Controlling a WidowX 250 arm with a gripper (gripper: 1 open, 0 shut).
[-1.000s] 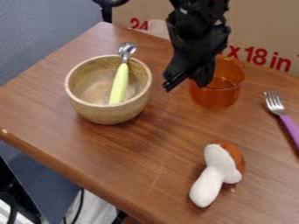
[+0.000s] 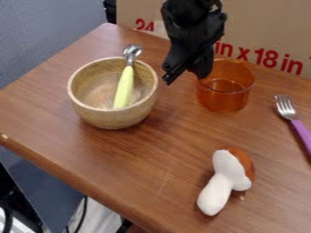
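My black gripper (image 2: 183, 68) hangs at the top centre, between the wooden bowl (image 2: 97, 105) and the orange translucent cup (image 2: 226, 94); whether it is open or shut is hard to make out. A yellow-green handled spoon (image 2: 124, 86) rests in the bowl, its silver head over the back rim. A toy mushroom (image 2: 224, 182) with white stem and brown cap lies on the table at the front right.
A purple-handled fork (image 2: 295, 123) lies along the right side. A cardboard box (image 2: 267, 27) stands behind. The wooden table (image 2: 109, 173) is clear at front centre and left, ending at a diagonal edge.
My gripper has moved upward and slightly back from a lower position beside the cup. The bowl, spoon, cup, mushroom and fork have not moved.
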